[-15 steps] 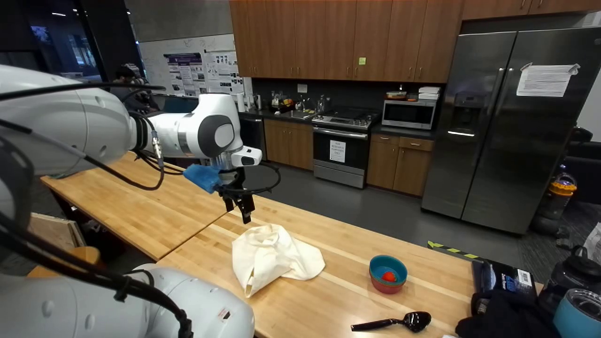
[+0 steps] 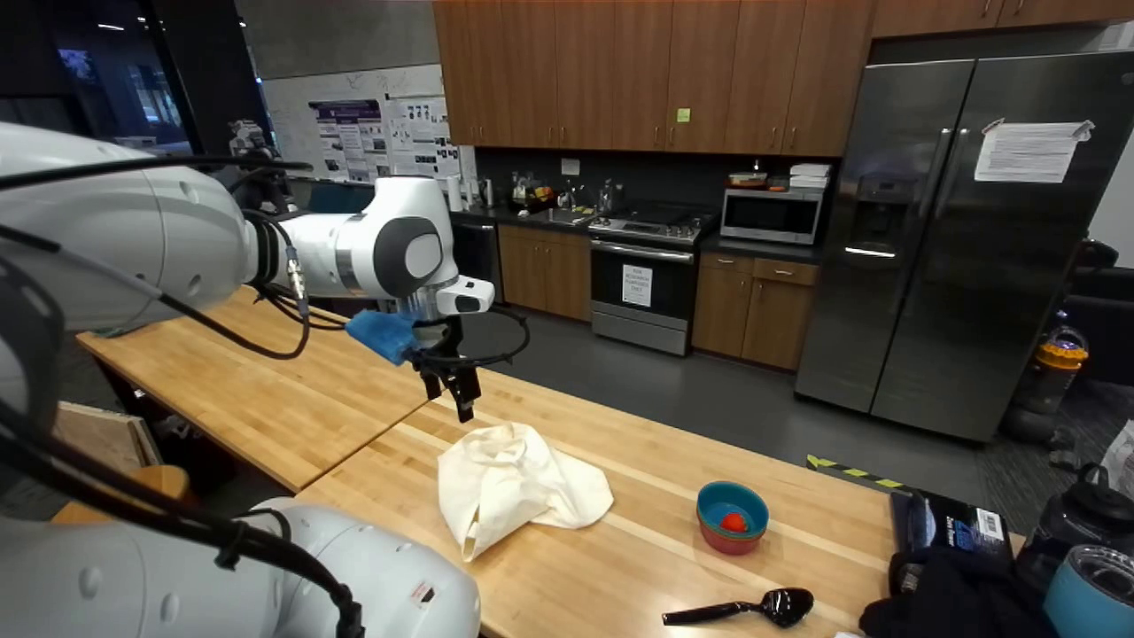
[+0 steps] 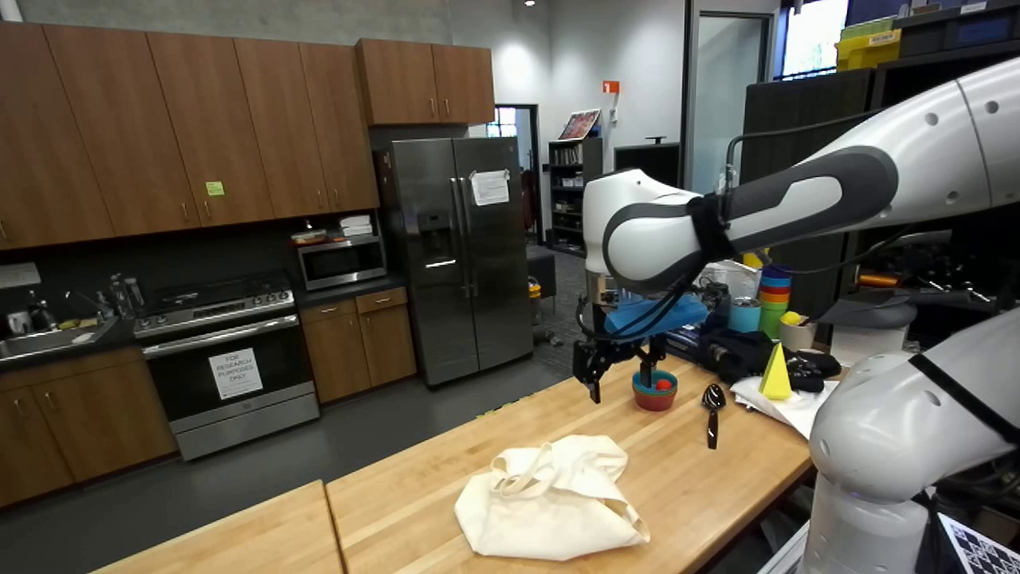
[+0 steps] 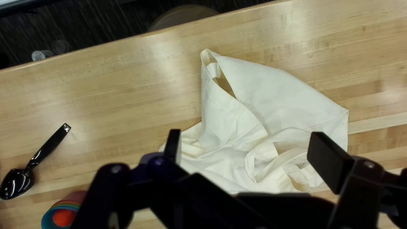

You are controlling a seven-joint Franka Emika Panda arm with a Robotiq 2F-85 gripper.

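A cream cloth bag (image 2: 517, 478) lies crumpled on the wooden table, its straps and folds loose on top. In the wrist view the same bag (image 4: 236, 126) spreads under and between the black fingers. My gripper is open, with a wide gap and nothing held. From the side, the gripper (image 2: 448, 397) hangs above the table, near the bag's far left side and apart from it. To the right of the bag stand stacked bowls (image 2: 731, 542), teal inside and red outside. They hold a small red object (image 2: 733, 522). A black spoon (image 2: 749, 607) lies nearer the front.
Dark cloth (image 2: 941, 595), a blue tumbler (image 2: 1091, 595) and a black-and-blue box (image 2: 957, 528) crowd the table's right end. A yellow wedge (image 3: 776, 374) sits there too. Bare tabletop (image 2: 638, 431) lies between bag and bowls. A seam divides the tables at left.
The arm, gripper, bag, bowls and spoon look the same as one second ago. Only the person in the far left background has shifted.
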